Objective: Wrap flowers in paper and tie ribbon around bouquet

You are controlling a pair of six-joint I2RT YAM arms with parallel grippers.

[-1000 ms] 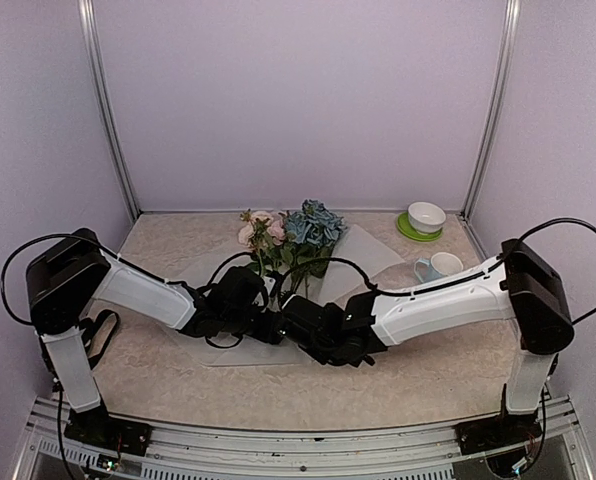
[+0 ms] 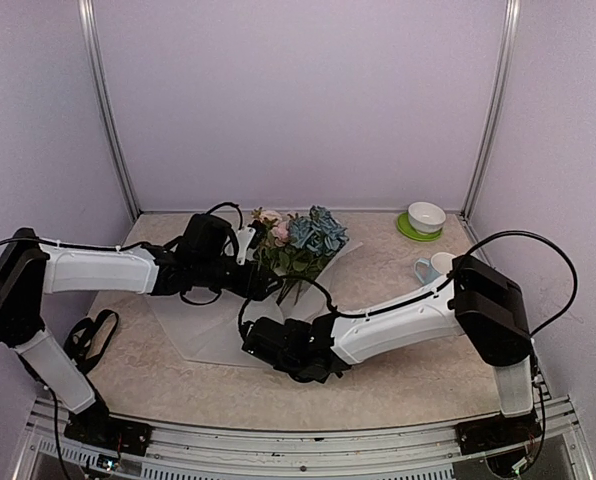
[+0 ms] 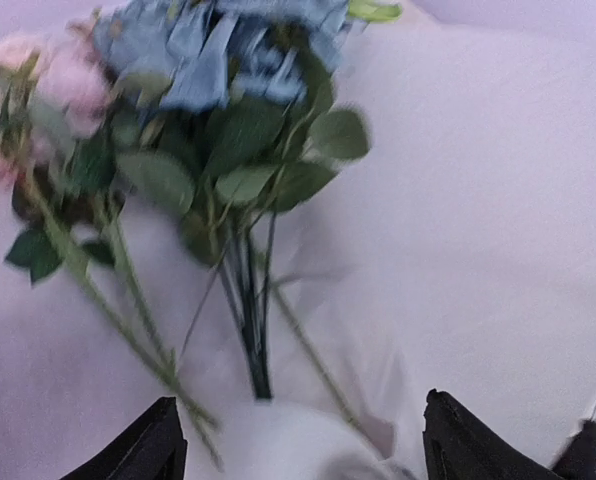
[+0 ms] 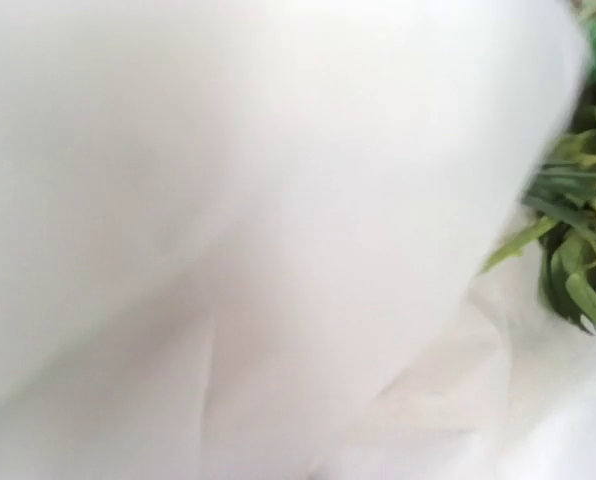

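The bouquet has blue flowers (image 2: pixel 316 230) and pink flowers (image 2: pixel 278 228), lying on white wrapping paper (image 2: pixel 213 335). Its green stems (image 3: pixel 253 320) show in the left wrist view, their lower ends passing behind a pale paper fold. My left gripper is open, its fingers well apart; from above it is beside the pink flowers. Low at the centre in the top view is my right gripper (image 2: pixel 250 328), shut on the paper's right flap, which is drawn leftward over the stems. White paper (image 4: pixel 278 200) fills most of the right wrist view and hides the fingertips.
A white bowl (image 2: pixel 426 216) on a green plate (image 2: pixel 406 231) stands at the back right. Near it is a light blue mug (image 2: pixel 423 270), close to my right arm. A black strap (image 2: pixel 105 340) lies at the left. The front of the table is clear.
My right gripper has moved left, and the paper's right flap has come left with it. My left gripper has left the centre and moved up toward the pink flowers.
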